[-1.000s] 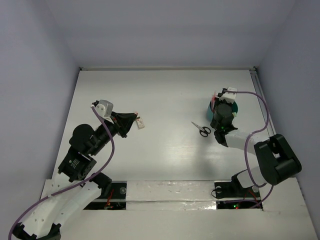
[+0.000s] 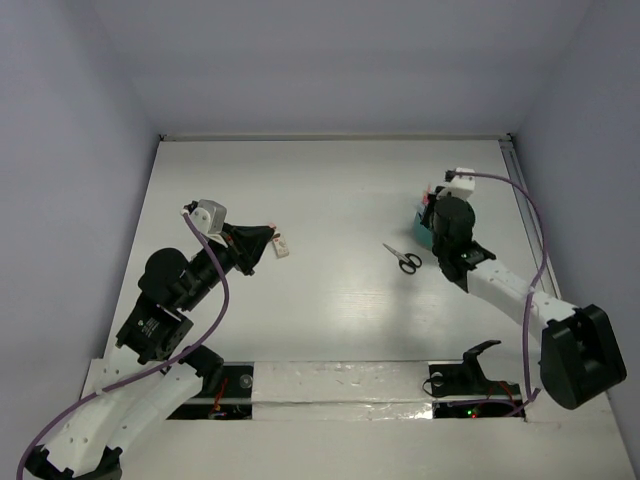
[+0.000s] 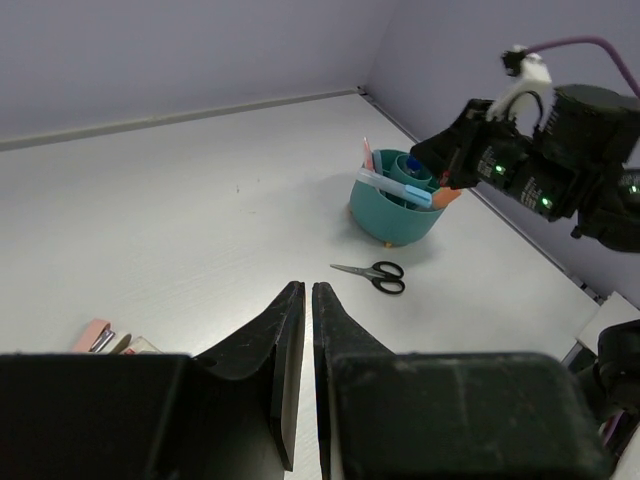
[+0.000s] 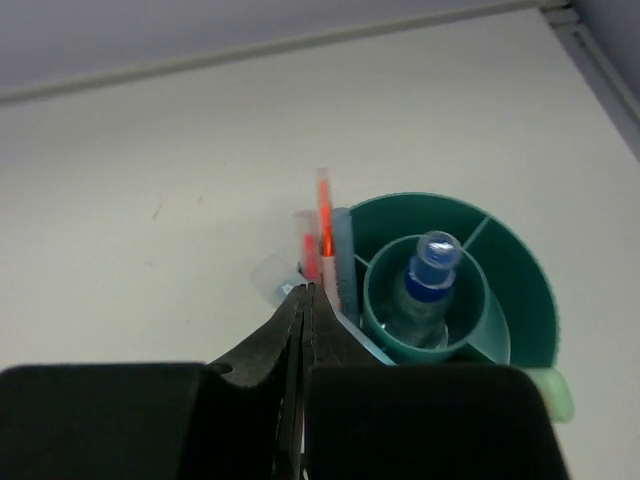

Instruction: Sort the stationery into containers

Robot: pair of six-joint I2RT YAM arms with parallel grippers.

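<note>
A teal pen holder (image 3: 390,225) at the table's right holds pens, a white-and-blue marker (image 3: 395,188) lying across its top, and a small blue-capped bottle (image 4: 430,275) in its inner cup. My right gripper hangs shut just over the holder, nothing visible held. Scissors (image 2: 406,261) lie in front-left of the holder. My left gripper is shut and empty over the left side, near a small pale item (image 2: 282,246) and a pink stapler-like item (image 3: 97,336), partly hidden in the left wrist view.
The white table (image 2: 320,180) is clear at the back and front middle. Walls bound it at back and sides; a metal rail (image 2: 330,136) runs along the back edge.
My right arm has shifted to the right, its elbow swinging outward, while its gripper stays by the pen holder. The left arm has not moved.
</note>
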